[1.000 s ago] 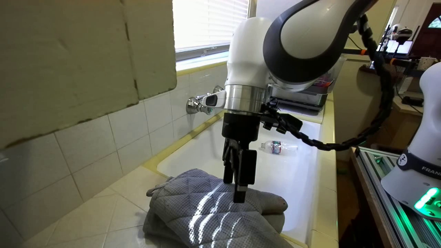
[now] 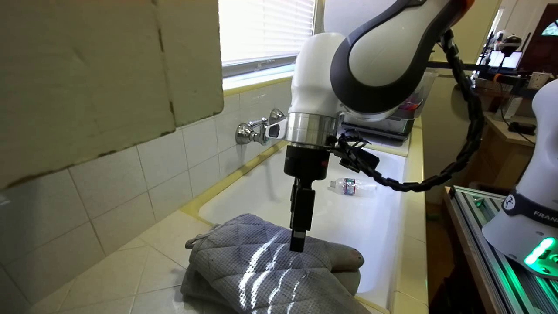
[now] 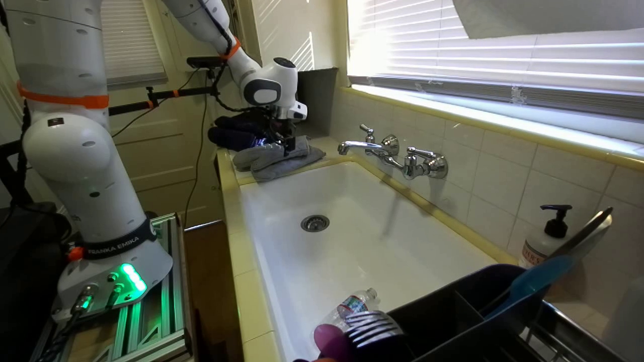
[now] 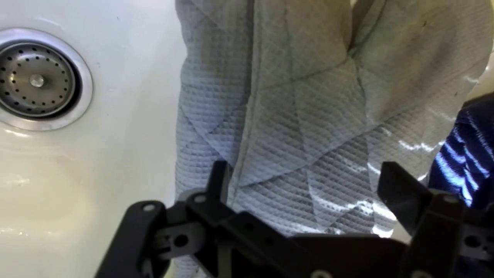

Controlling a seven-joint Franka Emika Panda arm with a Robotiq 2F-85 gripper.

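A grey quilted oven mitt (image 2: 261, 267) lies on the tiled counter beside the sink, its thumb end reaching over the sink edge. My gripper (image 2: 297, 246) points down just over the mitt. In the wrist view the gripper stands open, its fingers (image 4: 217, 180) wide apart with the quilted mitt (image 4: 296, 125) spread below and between them. Nothing is held. Whether the fingertips touch the cloth, I cannot tell. From the other side, exterior view 2 shows the mitt (image 3: 271, 162) at the far end of the sink, under the gripper.
The white sink (image 3: 374, 241) is empty near its drain (image 3: 315, 223); a clear plastic bottle (image 2: 353, 186) lies at its other end. A chrome faucet (image 3: 362, 147) juts from the tiled wall. Dark blue cloth (image 4: 467, 153) lies beside the mitt. A utensil rack (image 3: 465, 307) stands opposite.
The gripper has turned about its vertical axis, so its fingers now line up in exterior view 1. It has shifted only slightly, and the mitt lies as before.
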